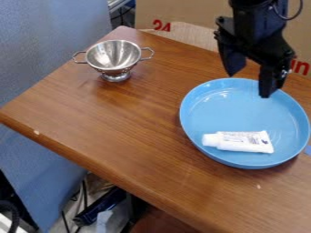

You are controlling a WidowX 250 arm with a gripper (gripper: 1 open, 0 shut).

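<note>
A white tube (237,141) lies on the front part of a blue plate (243,114) on the right of the wooden table. My dark gripper (250,77) hangs over the back of the plate, pointing down, above and behind the tube; whether it is open or shut is hard to make out. A small steel colander (115,57) with two handles stands at the back left of the table.
The table (115,136) is bare in the middle and front left. A cardboard box (176,18) stands behind it. A blue-grey padded surface and some clutter lie beyond the left edge.
</note>
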